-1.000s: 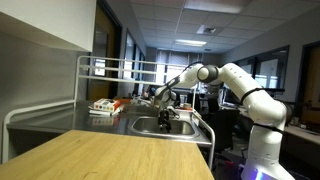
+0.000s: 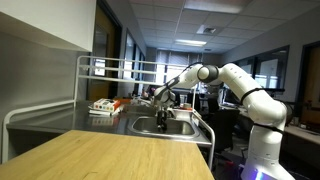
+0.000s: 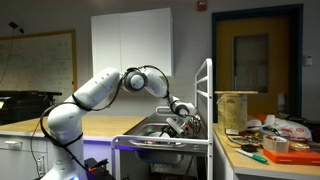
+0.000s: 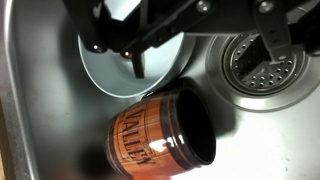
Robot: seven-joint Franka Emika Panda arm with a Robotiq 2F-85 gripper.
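Observation:
An orange and black mug with dark lettering lies tipped on its side in the metal sink, its dark mouth facing right in the wrist view. Behind it, a pale round bowl rests on the sink floor, partly covered by my gripper. My gripper is open above the sink, one finger over the bowl and the other over the drain. Nothing is between the fingers. From outside, the gripper reaches down into the sink; the mug and bowl cannot be made out there.
A wooden tabletop lies clear in front of the sink. White rails frame the sink area. A side counter holds a beige container and an orange-red box.

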